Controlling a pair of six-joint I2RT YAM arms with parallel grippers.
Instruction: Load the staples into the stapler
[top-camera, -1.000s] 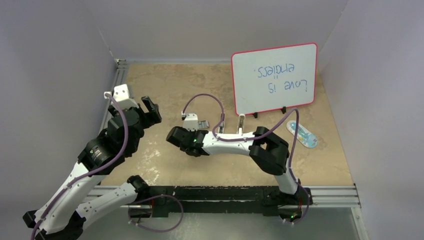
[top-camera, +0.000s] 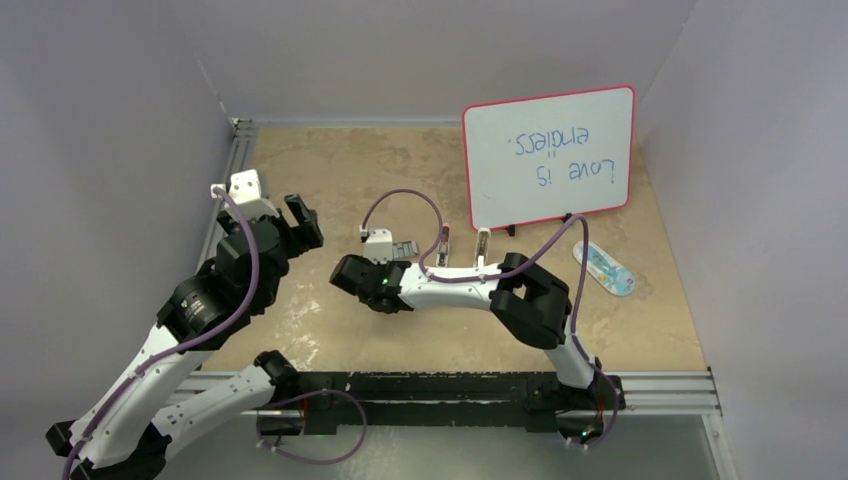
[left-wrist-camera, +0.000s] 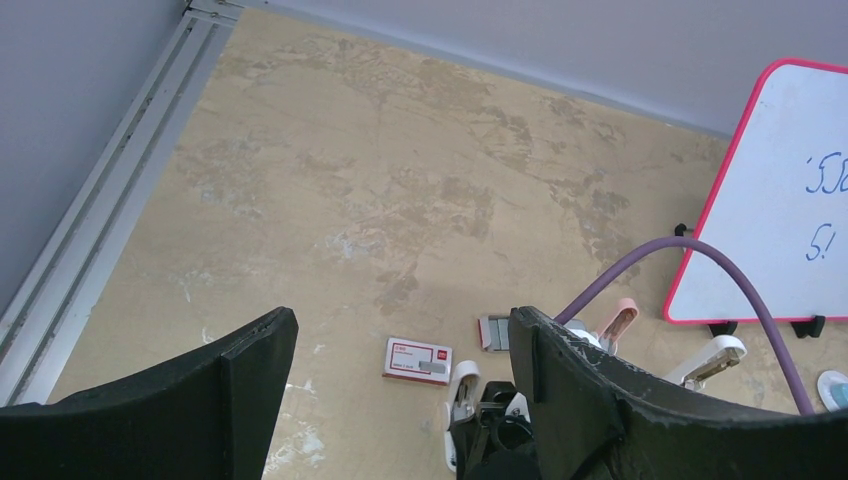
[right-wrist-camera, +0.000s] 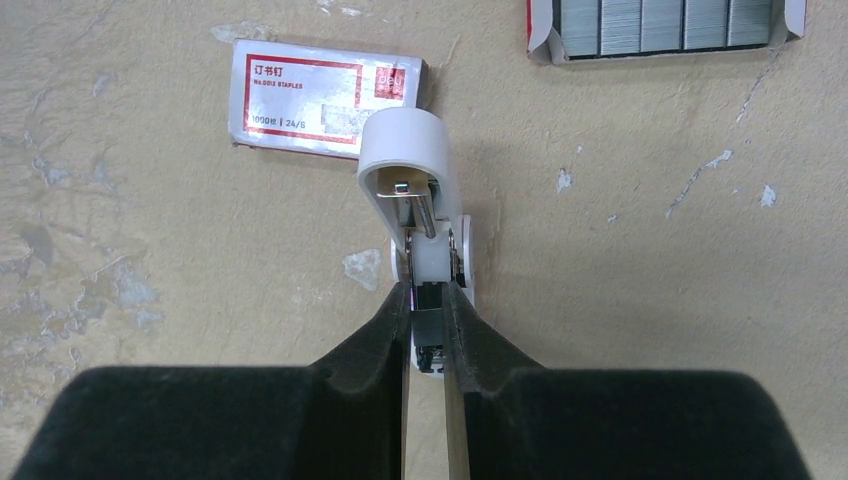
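Note:
An upright white stapler (right-wrist-camera: 405, 140) stands with its top arm raised, below the closed staple box in the right wrist view. My right gripper is over its open channel, its fingers (right-wrist-camera: 385, 330) nearly together with a small grey staple strip (right-wrist-camera: 427, 325) between the tips. The fingers partly hide the channel, so whether the strip is seated cannot be told. An open box of several staple strips (right-wrist-camera: 665, 25) lies at upper right. My left gripper is open and empty, high at the left of the table, well away from the stapler.
The closed staple box (right-wrist-camera: 310, 95) lies just behind the stapler. A pink stapler (left-wrist-camera: 618, 318) and another white stapler (left-wrist-camera: 712, 360) stand farther right. A whiteboard (top-camera: 550, 155) and a blue-white packet (top-camera: 608, 270) are at the right. The table's left part is bare.
The right arm has shifted very slightly left and its purple cable has moved a little. The left arm is almost unmoved, and the objects on the table look the same.

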